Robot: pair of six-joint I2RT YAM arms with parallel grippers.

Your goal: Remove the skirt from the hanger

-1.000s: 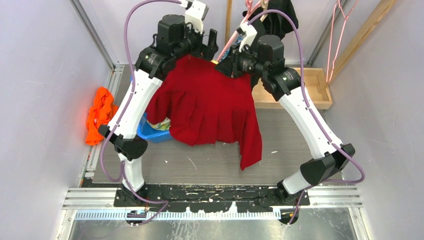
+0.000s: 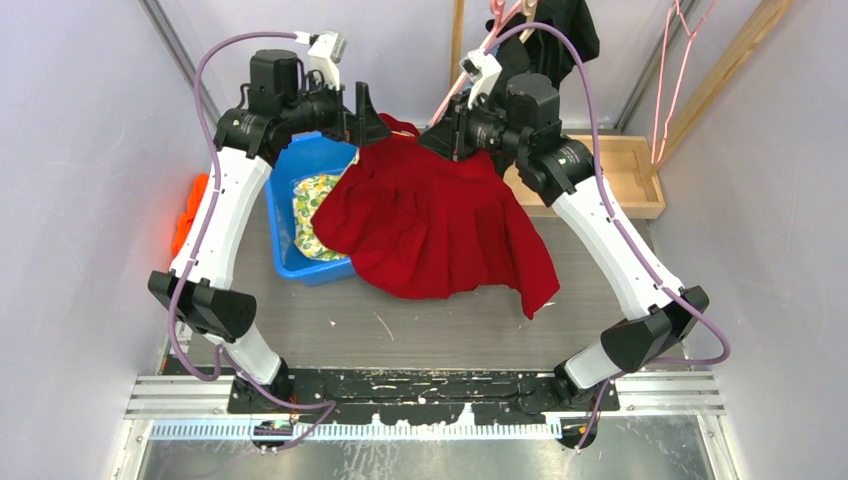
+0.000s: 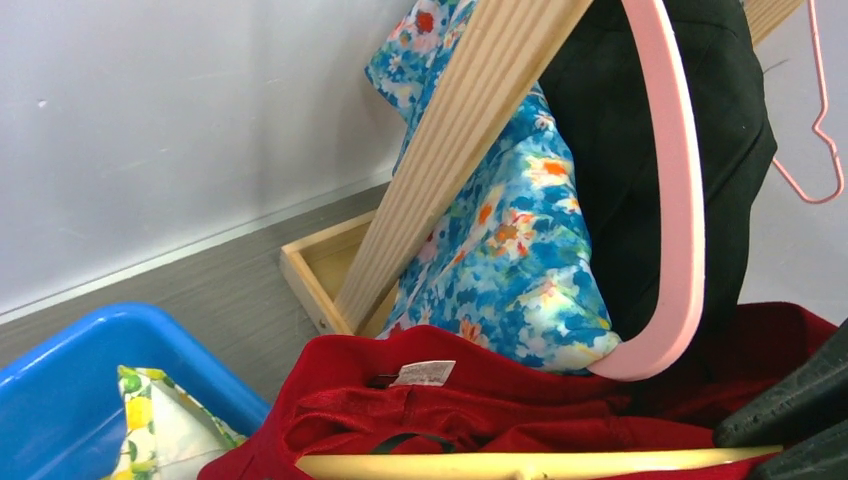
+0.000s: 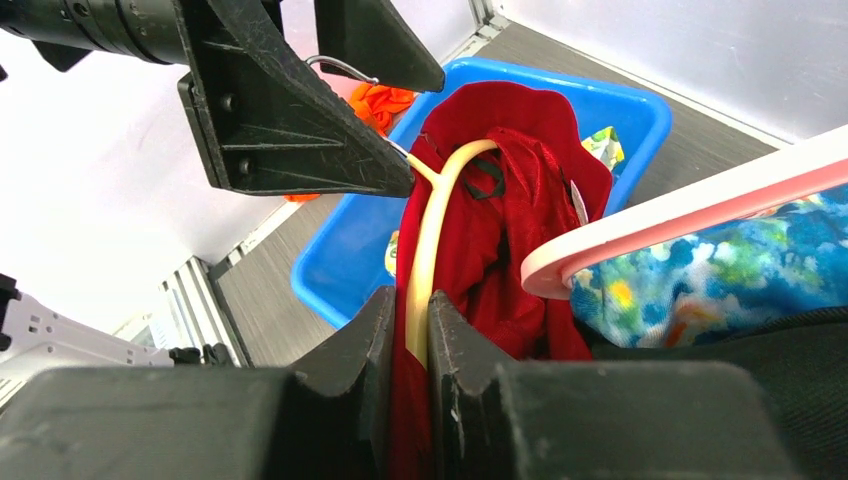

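The red skirt (image 2: 430,220) hangs spread out below both grippers, a pale yellow hanger (image 3: 520,465) inside its waist. My left gripper (image 2: 365,125) stands open at the hanger's near end, by the skirt's top edge; in the right wrist view its fingers (image 4: 340,160) are apart beside the hanger. My right gripper is around the hanger bar and red cloth at the lower middle of its wrist view; whether it is closed firmly on them is hard to tell.
A blue bin (image 2: 285,230) with patterned cloth stands at left, orange cloth (image 2: 190,215) by the wall. A wooden tray (image 2: 630,200) is at back right. Pink hangers, a blue floral garment (image 3: 520,260) and black cloth (image 3: 720,120) hang at the back.
My left arm has moved leftward in the top view, uncovering more of the hanger and bin. The skirt has shifted and spread to the right; my right gripper has shifted slightly left.
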